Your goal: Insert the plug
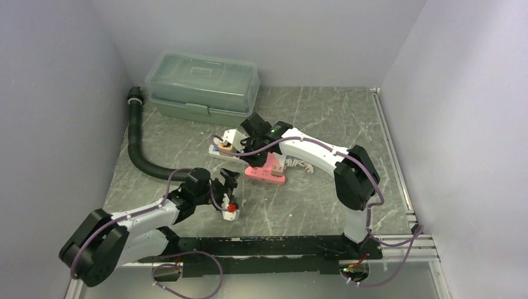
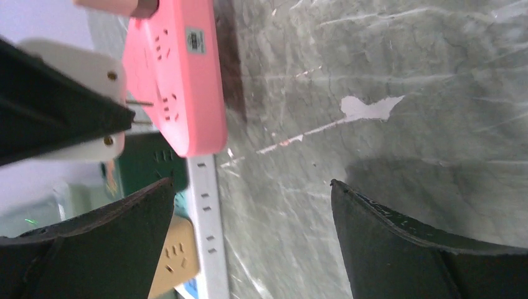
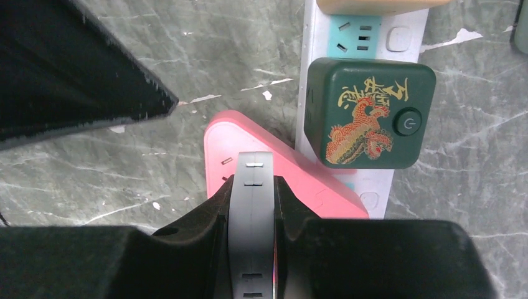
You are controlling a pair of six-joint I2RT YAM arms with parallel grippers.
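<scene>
The pink power strip [image 2: 204, 81] lies on the grey marbled table. Over its socket face hangs a white plug [image 2: 103, 75], with bare metal prongs [image 2: 141, 103] showing between the plug and the strip. My right gripper is shut on this plug, a black finger on either side of it. From the right wrist view, the plug's slotted outer side [image 3: 252, 218] hides the prongs. My left gripper stands open over bare table in front of the strips, with nothing between its fingers. Its finger [image 3: 81, 81] reaches into the right wrist view.
Beside the pink strip lies a white strip [image 3: 405, 53] bearing a green cube [image 3: 367, 112] and a tan block [image 2: 177, 252]. A green box [image 1: 202, 84] stands behind. Coiled cord [image 1: 300, 164] lies to the right, a black hose [image 1: 136, 137] at left.
</scene>
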